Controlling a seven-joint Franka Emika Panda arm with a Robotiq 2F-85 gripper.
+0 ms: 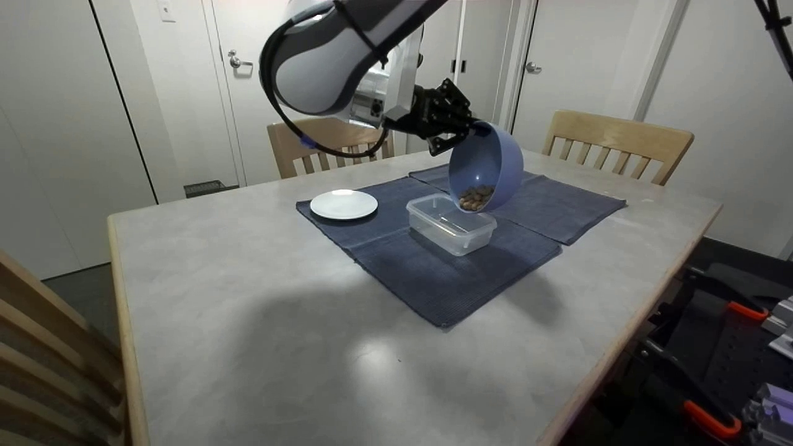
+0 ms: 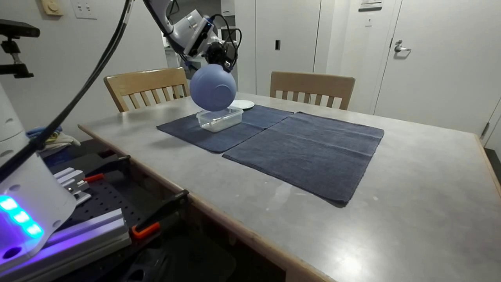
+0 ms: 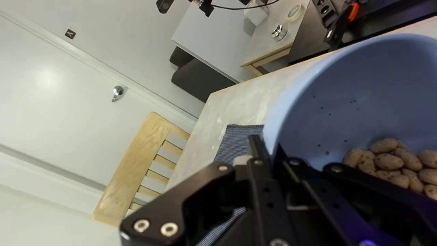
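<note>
My gripper is shut on the rim of a blue bowl [image 1: 507, 167], which hangs tipped steeply on its side. Brown nuts [image 1: 476, 197] rest inside, gathered at the bowl's lower edge; the wrist view shows several of the nuts [image 3: 395, 164] heaped against the wall. Just below the bowl's lower rim stands a clear plastic container [image 1: 453, 225] on a dark blue placemat; no nuts are visible in it. From the other side, only the bowl's outside [image 2: 212, 87] shows above the container [image 2: 219, 119].
A white plate [image 1: 344, 204] lies left of the container on the placemat [image 1: 446, 290]. A second placemat [image 2: 310, 150] is bare. Wooden chairs [image 1: 617, 144] stand around the table, and its near part [image 1: 297, 334] is clear.
</note>
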